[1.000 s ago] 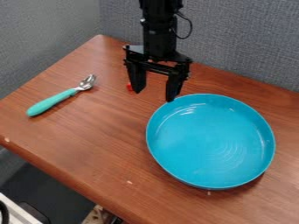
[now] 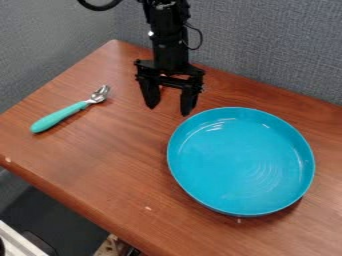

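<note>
My black gripper hangs over the back middle of the wooden table, its two fingers spread open with nothing visible between them. To its left lies a scoop with a teal handle and metal head, lying diagonally. To its right and nearer the front, a large blue plate lies on the table.
The wooden table is bare in the middle and front left. Grey padded walls stand behind it. The table's left edge drops to a dark floor.
My gripper has shifted slightly left. The scoop and plate have not moved.
</note>
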